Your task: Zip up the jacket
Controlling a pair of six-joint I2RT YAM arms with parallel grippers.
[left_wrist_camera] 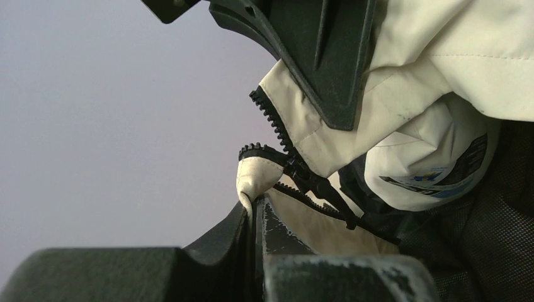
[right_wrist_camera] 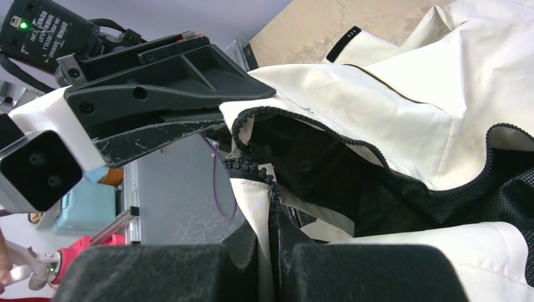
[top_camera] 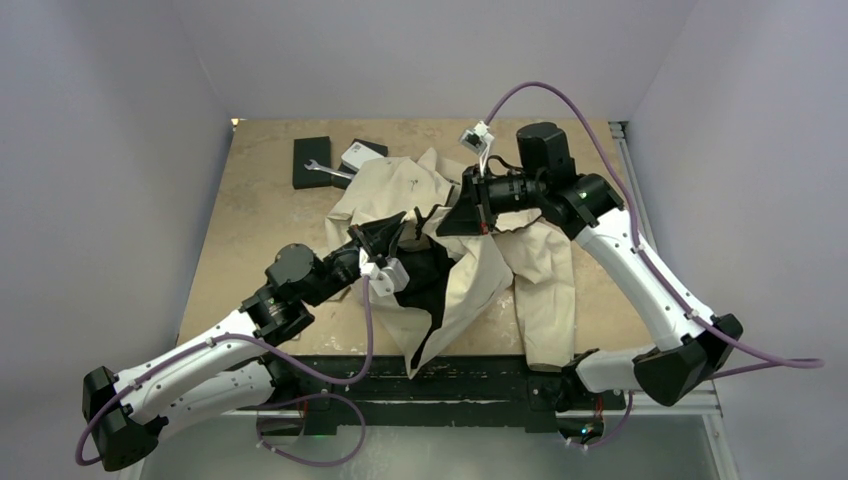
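Note:
A cream jacket (top_camera: 480, 280) with black mesh lining lies on the table, its front edges lifted between both grippers. In the left wrist view the black zipper slider (left_wrist_camera: 305, 175) with hanging pull joins two toothed edges, the teeth apart above it. My left gripper is shut on the lower cream edge just beneath the slider. My right gripper is shut on a strip of cream fabric with zipper teeth; in the top view it sits right of and above my left gripper (top_camera: 398, 228).
Dark flat boxes (top_camera: 311, 150), a wrench (top_camera: 325, 169) and a white box (top_camera: 360, 157) lie at the back left. The table's left part (top_camera: 240, 230) is otherwise bare. Both arms reach closely over the jacket.

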